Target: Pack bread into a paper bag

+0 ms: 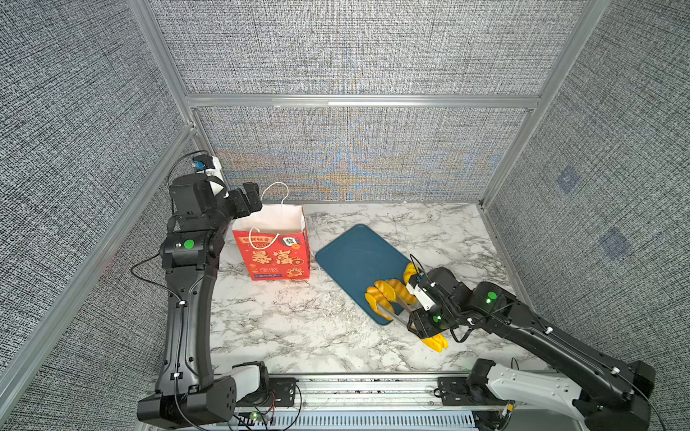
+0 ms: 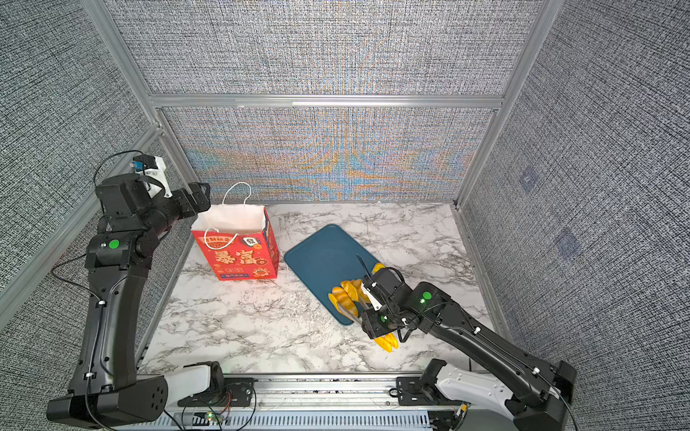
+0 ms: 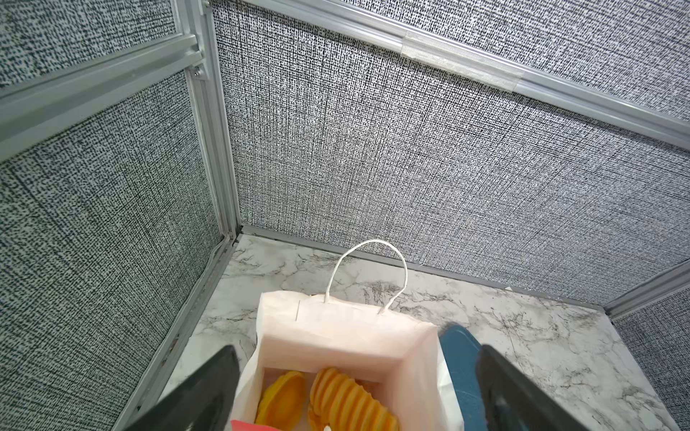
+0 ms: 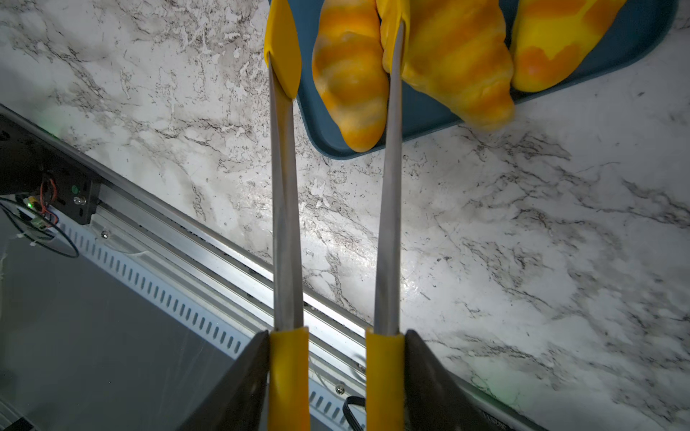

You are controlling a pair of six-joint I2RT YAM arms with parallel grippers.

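Note:
My right gripper stands open, with the yellow-ended metal tongs (image 4: 389, 215) between its fingers. The tongs' spread yellow tips reach over the blue tray (image 4: 334, 140), one on each side of a golden bread (image 4: 352, 86); touch cannot be told. To its right lie a ridged croissant (image 4: 460, 64) and another yellow bread (image 4: 564, 43). At the left stands the red paper bag (image 1: 276, 255), upright and open at the top. Two breads, one smooth (image 3: 282, 402) and one ridged (image 3: 350, 403), lie inside it. My left gripper is open beside the bag's top, empty.
White string handles (image 1: 275, 188) rise from the bag's rim. The tray's far left half is bare. Marbled table (image 1: 309, 323) is free in front of the bag and at the back right. A metal rail (image 1: 359, 388) runs along the front edge.

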